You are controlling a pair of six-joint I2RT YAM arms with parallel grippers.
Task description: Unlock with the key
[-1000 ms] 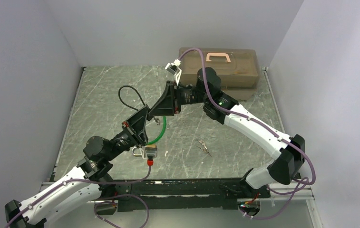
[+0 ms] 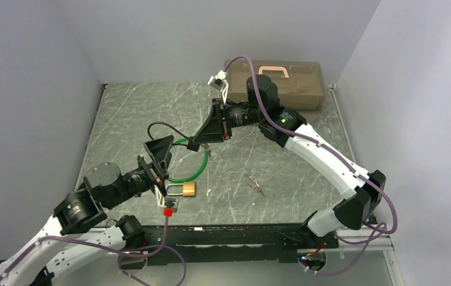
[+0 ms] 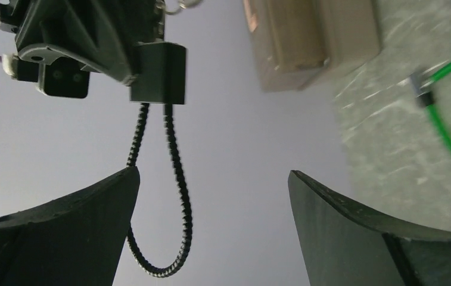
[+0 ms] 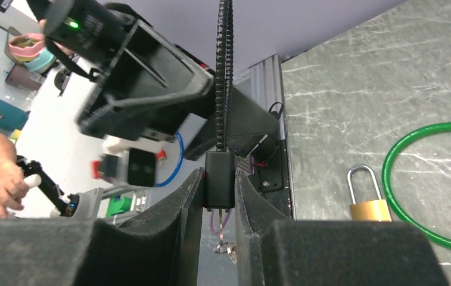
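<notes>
My right gripper point(image 2: 194, 143) is shut on the black lock body point(image 4: 219, 179) of a cable lock, whose dark braided cable point(image 2: 169, 125) loops upward; small metal keys point(image 4: 227, 247) hang below the body. Just left of it my left gripper point(image 2: 160, 149) stands open, with nothing between its fingers in the left wrist view. On the marble board point(image 2: 121, 119) below lie a green cable lock point(image 2: 199, 170), a brass padlock point(image 2: 188, 188) with its silver shackle, and a bunch of keys point(image 2: 255, 183).
A brown toolbox point(image 2: 297, 86) stands at the back right. Grey walls enclose the back and sides. The right half and back left of the board are mostly clear.
My left gripper has drawn back left, away from the lock body, uncovering more of the green lock and padlock. My right arm has shifted slightly with the black lock still in its gripper.
</notes>
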